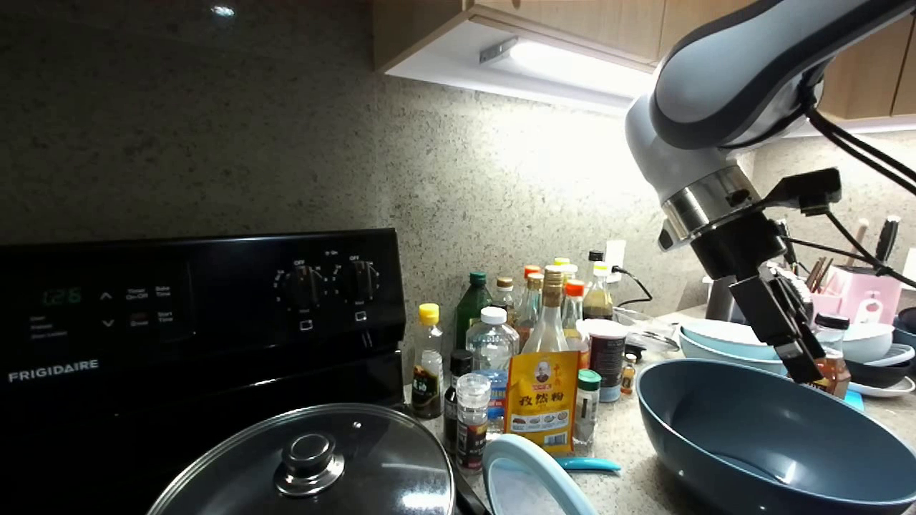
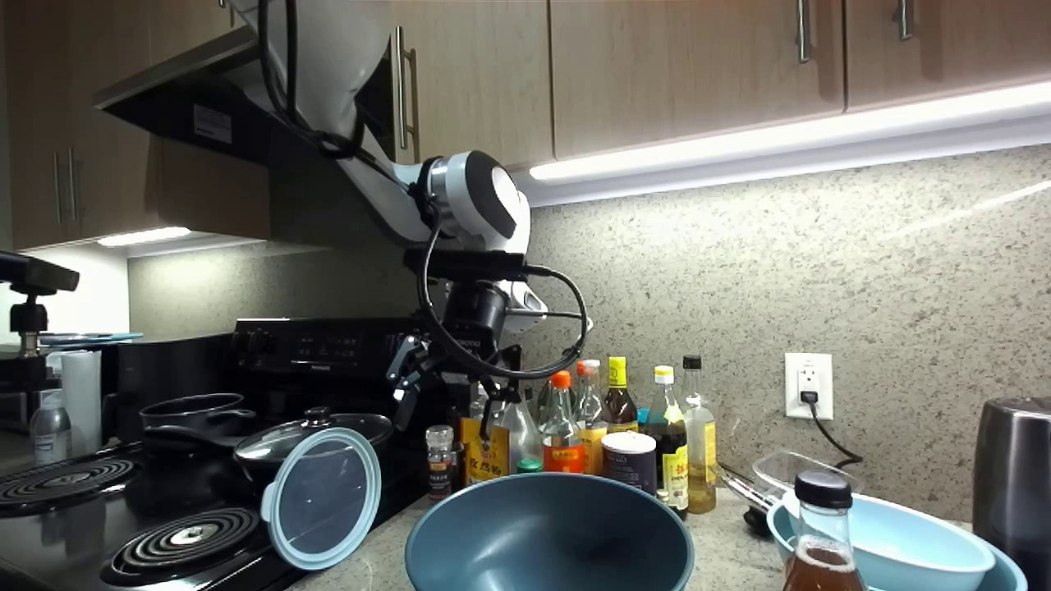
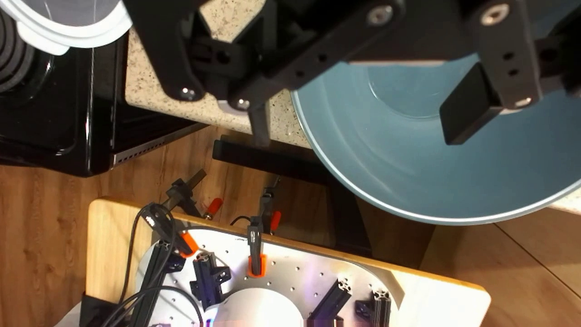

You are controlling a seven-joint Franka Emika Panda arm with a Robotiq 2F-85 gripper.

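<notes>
My gripper stands open, with its two fingers wide apart and nothing between them in the wrist view. Below it is a large blue-grey bowl (image 3: 397, 180), which looks empty apart from a glint on its bottom. In exterior view 1 the gripper (image 1: 800, 362) hangs over the far rim of the bowl (image 1: 730, 446), one finger hiding part of the other. From exterior view 2 the gripper (image 2: 446, 414) appears above and to the left of the bowl (image 2: 552, 532), with bottles behind it.
Several sauce bottles (image 1: 549, 326) and a yellow spice packet (image 1: 542, 399) crowd the counter by the wall. A brown-liquid bottle (image 2: 825, 542) and light-blue bowls (image 2: 906, 547) stand right of the bowl. On the stove side are a glass-lidded pan (image 1: 313, 472) and a blue-rimmed lid (image 2: 325, 497).
</notes>
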